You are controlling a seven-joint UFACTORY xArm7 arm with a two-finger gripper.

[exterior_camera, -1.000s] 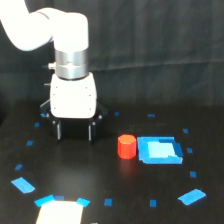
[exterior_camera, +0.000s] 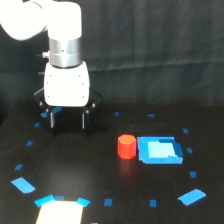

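Observation:
My gripper (exterior_camera: pixel 68 120) hangs over the dark table at the left, pointing down, with its two fingers spread apart. Nothing shows between them. A red cylinder-like object (exterior_camera: pixel 127 147) stands to the right of the gripper and lower in the view, well clear of its fingers. Just right of the red object sits a small blue tray (exterior_camera: pixel 143 158) with a white patch inside. A narrow gap, or none, separates the two; I cannot tell which.
Small blue marks are scattered over the black table (exterior_camera: pixel 100 180), with larger light-blue strips (exterior_camera: pixel 22 185) near the edges. A pale blocky object (exterior_camera: pixel 60 213) is cut off at the bottom left. Bare table lies between the gripper and the red object.
My gripper has moved slightly left and up in the view, its fingers still apart. The red object and the blue tray have not moved.

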